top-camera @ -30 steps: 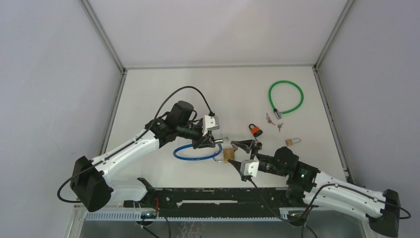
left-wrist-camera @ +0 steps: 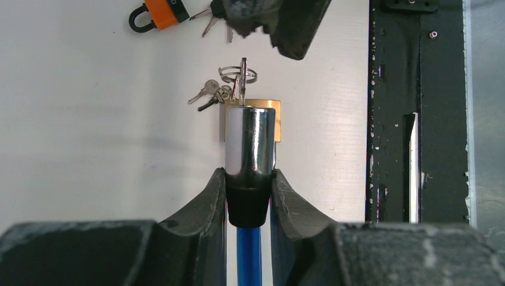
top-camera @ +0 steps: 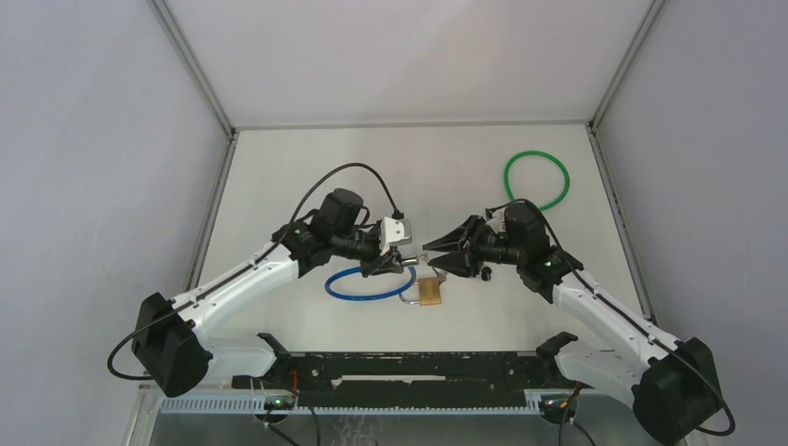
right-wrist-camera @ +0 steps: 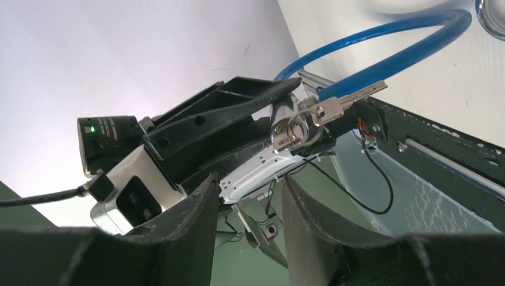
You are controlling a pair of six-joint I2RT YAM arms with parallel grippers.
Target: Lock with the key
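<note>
My left gripper is shut on the silver and black lock cylinder (left-wrist-camera: 250, 134) of the blue cable lock. Its blue cable (top-camera: 369, 297) loops on the table. From the cylinder's end, a key (left-wrist-camera: 243, 80) stands out with a ring (left-wrist-camera: 229, 72) and a second key (right-wrist-camera: 345, 104). How deep the key sits in the cylinder cannot be told. Facing it from the right, my right gripper (top-camera: 430, 255) is partly open, its fingertips close to the key. In the right wrist view the gap between its fingers holds nothing.
A brass padlock (top-camera: 429, 291) lies just below the cylinder, with loose keys (left-wrist-camera: 208, 89) beside it. Near the right arm lies an orange padlock (left-wrist-camera: 165, 11). A green cable loop (top-camera: 568, 177) rests at the back right. The back left of the table is clear.
My right arm has swung up from the front right and turned. Its gripper has moved toward the back, up to the key. The left arm and the blue lock have stayed in place.
</note>
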